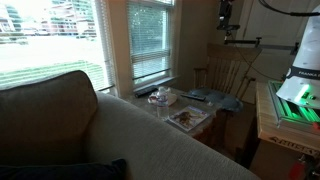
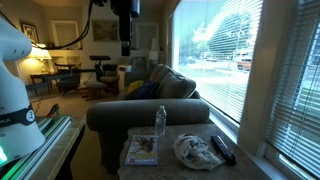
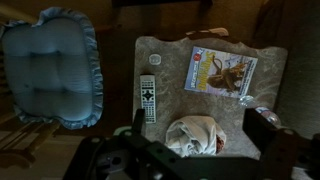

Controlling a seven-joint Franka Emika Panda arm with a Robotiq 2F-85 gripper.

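Observation:
On a small stone-topped table [image 3: 180, 98] lie a magazine or DVD case with a colourful cover [image 3: 220, 72], a dark remote with a pale keypad [image 3: 148, 98] and a crumpled white cloth [image 3: 196, 133]. A clear plastic bottle [image 2: 160, 121] stands upright beside the cloth; from above it shows near the table's edge. High over the table hangs my gripper, its dark fingers wide apart at the bottom of the wrist view. Nothing shows between them at their own height. The exterior views catch only part of it at the top.
A grey sofa [image 2: 175, 88] borders the table on one side, with window blinds [image 2: 303, 80] along another. A wooden chair with a blue cushion [image 3: 52, 68] stands close by. The arm's base sits on a wooden bench [image 1: 285, 125].

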